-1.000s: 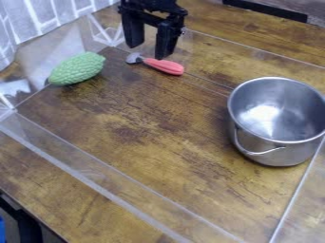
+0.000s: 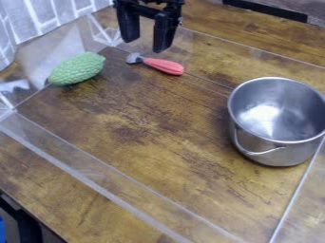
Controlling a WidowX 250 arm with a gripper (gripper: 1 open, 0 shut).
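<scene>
My black gripper [image 2: 146, 28] hangs at the top centre with its two fingers apart and nothing seen between them. Just below it on the wooden table lies a small tool with a pink handle [image 2: 165, 66] and a metal head. A green bumpy corn-like object [image 2: 76, 69] lies to the left. A steel pot [image 2: 275, 121] with a wire handle stands on the right.
Clear plastic walls edge the wooden table [image 2: 140, 142] along the left and right. A pale quilted cloth or sheet is at the upper left. The middle and front of the table are bare.
My gripper has shifted slightly left and up over the last second. The objects on the table have stayed in place.
</scene>
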